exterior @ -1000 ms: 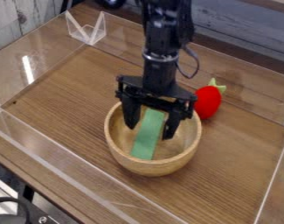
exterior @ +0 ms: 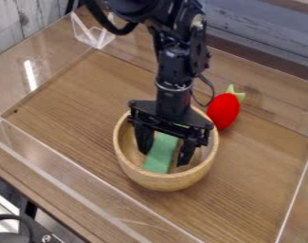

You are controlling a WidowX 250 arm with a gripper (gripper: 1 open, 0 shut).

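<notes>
My black gripper (exterior: pixel 167 135) reaches down from the top centre into a tan bowl (exterior: pixel 165 178), its fingers standing open around a green object (exterior: pixel 157 162) that lies in the bowl. The lower part of the green object shows between and below the fingers. Whether the fingertips touch it, I cannot tell.
A red object (exterior: pixel 224 112) with a green piece at its top lies just right of the bowl. A clear wire or plastic item (exterior: pixel 93 30) is at the back left. The wooden table is clear to the left and at lower right.
Since a second ago my gripper has come lower into the bowl, over the green object. In the last second it has moved lower.
</notes>
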